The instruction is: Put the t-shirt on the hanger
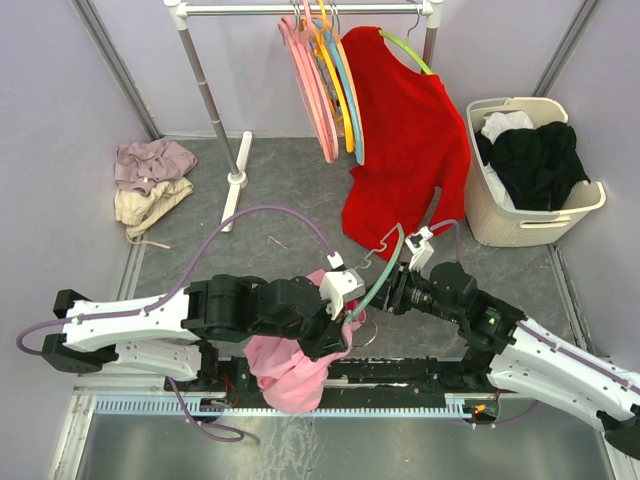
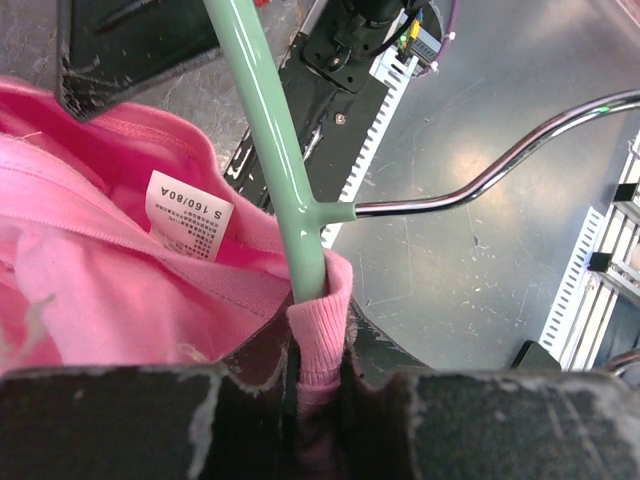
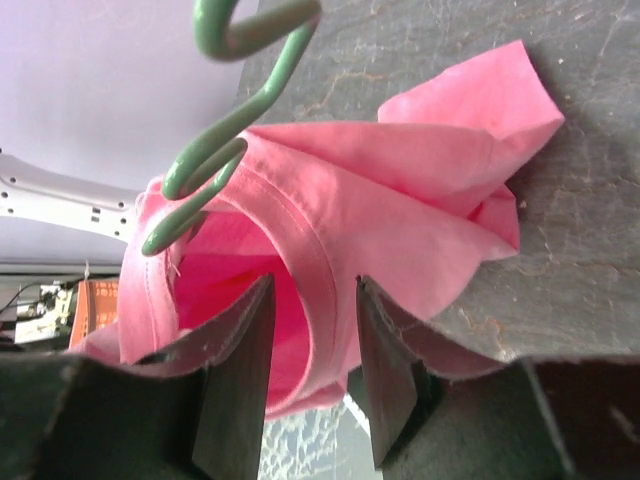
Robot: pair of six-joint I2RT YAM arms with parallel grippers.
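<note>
My left gripper (image 1: 345,320) is shut on the pink t-shirt (image 1: 288,372) by its neckband. In the left wrist view, the band (image 2: 320,325) wraps around one end of the green hanger (image 2: 262,100) just above the fingers, and a white size label (image 2: 188,215) shows inside the shirt (image 2: 90,280). The hanger's other arm (image 1: 390,265) sticks up free toward my right gripper (image 1: 388,298). Seen from the right wrist, the right gripper is open, fingers apart, with the shirt's neck opening (image 3: 322,275) beyond them and nothing visibly held.
Behind, a rack (image 1: 240,10) carries several hangers and a red garment (image 1: 405,130). A cream laundry basket (image 1: 525,230) stands at the back right. Folded clothes (image 1: 152,170) lie at the left. Grey floor (image 1: 285,185) is clear in between.
</note>
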